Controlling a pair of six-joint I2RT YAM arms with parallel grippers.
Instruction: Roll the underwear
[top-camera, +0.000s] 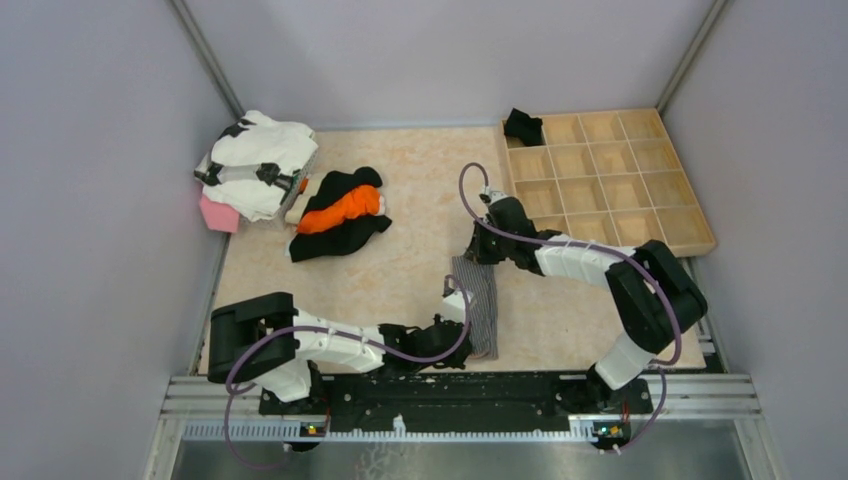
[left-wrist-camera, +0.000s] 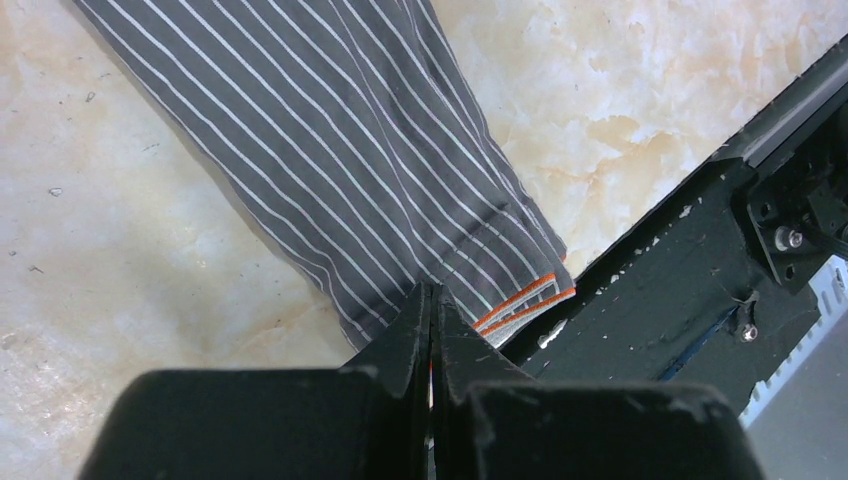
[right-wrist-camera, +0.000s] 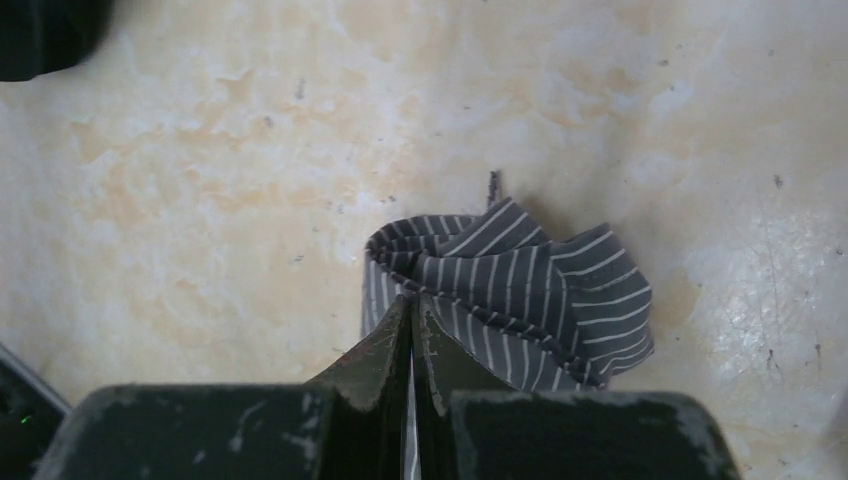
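Grey striped underwear (top-camera: 477, 307) lies lengthwise at the table's front middle. My left gripper (top-camera: 457, 358) is shut at its near end; in the left wrist view its fingertips (left-wrist-camera: 430, 300) are over that end, beside orange-edged fabric, with nothing visible held between them. My right gripper (top-camera: 478, 254) is over the far end; in the right wrist view its shut fingertips (right-wrist-camera: 411, 310) are at the bunched, folded end of the cloth (right-wrist-camera: 600, 290), with nothing visible between them.
A wooden compartment box (top-camera: 612, 212) with black cloth in one corner stands back right. Black and orange garments (top-camera: 342, 210) and a basket of white cloths (top-camera: 255, 160) lie back left. The table between is clear.
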